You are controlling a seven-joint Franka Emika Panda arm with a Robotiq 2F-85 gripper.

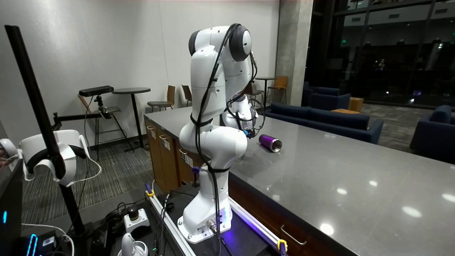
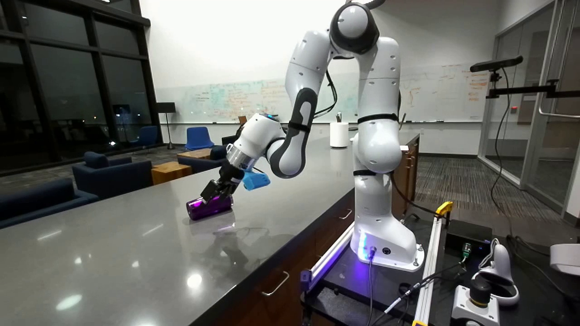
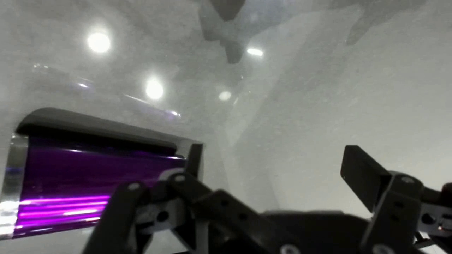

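Note:
A purple metal cup (image 1: 270,143) lies on its side on the grey counter, its silver-rimmed mouth turned toward the right in exterior view 1. In exterior view 2 my gripper (image 2: 212,191) is low at the purple cup (image 2: 216,208), partly overlapping its upper side. The wrist view has the purple cup (image 3: 80,182) at the lower left, outside the fingers, with the left finger in front of its end. My gripper is spread wide there, and only bare counter shows between its fingertips. Whether the finger touches the cup I cannot tell.
The glossy counter (image 2: 136,250) is bare around the cup, with a wide free stretch toward the windows. A white cylindrical container (image 2: 338,135) stands at its far end. Dark blue sofas (image 1: 320,121) are beyond the counter.

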